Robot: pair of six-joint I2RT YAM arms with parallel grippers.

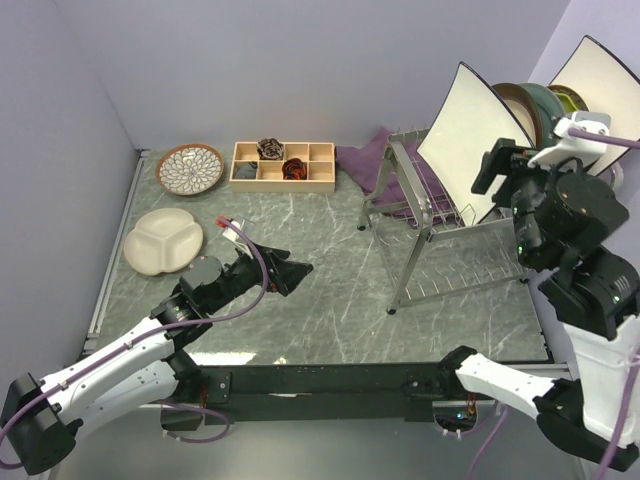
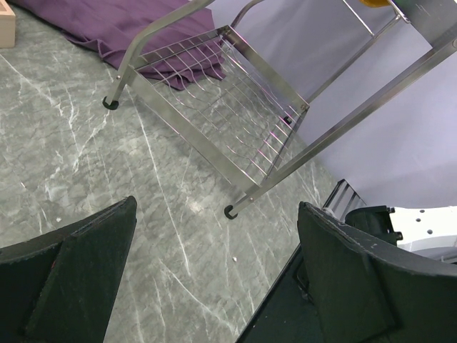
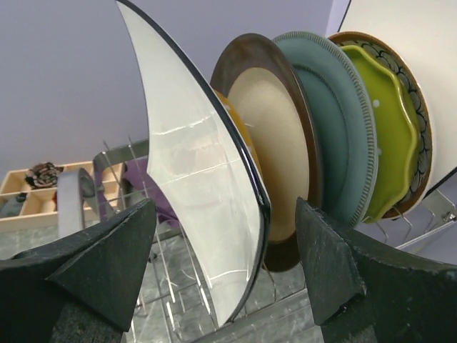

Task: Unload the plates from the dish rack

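A white square plate with a dark rim (image 3: 193, 150) leans in the metal dish rack (image 1: 415, 200), leftmost in its row. To its right in the right wrist view stand a brown-rimmed plate (image 3: 275, 136), a blue-grey plate (image 3: 332, 107), a green plate (image 3: 385, 132) and another white square plate (image 3: 407, 36). My right gripper is part open at the near side of the rack; the first square plate shows in the gap between its fingers, and contact cannot be made out. Over the table's middle, my left gripper is open and empty.
A patterned plate (image 1: 190, 169) and a cream divided plate (image 1: 163, 241) lie at the table's left. At the back are a wooden compartment box (image 1: 236, 184) and a purple cloth (image 1: 358, 160). Free table (image 1: 320, 300) lies left of the rack.
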